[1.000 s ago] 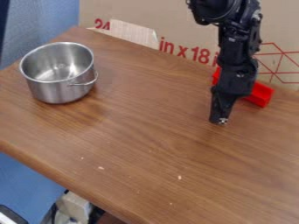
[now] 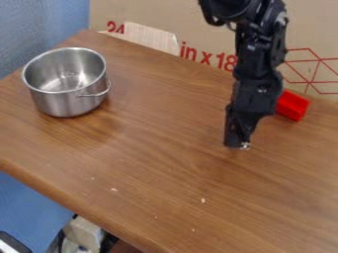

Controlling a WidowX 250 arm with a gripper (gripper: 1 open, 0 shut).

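My black gripper (image 2: 239,138) points down at the wooden table, right of centre, shut, with nothing visible between its fingers. Just behind it and to its right lies a red block (image 2: 294,106), partly hidden by the arm. A steel pot (image 2: 66,97) with a wire handle stands at the left of the table, well apart from the gripper.
The wooden table (image 2: 158,193) is mostly clear in the middle and front. A cardboard panel (image 2: 199,25) with red print stands along the back. Blue surfaces border the left edge.
The arm and gripper have shifted slightly to the left, away from the red block. The pot has not moved.
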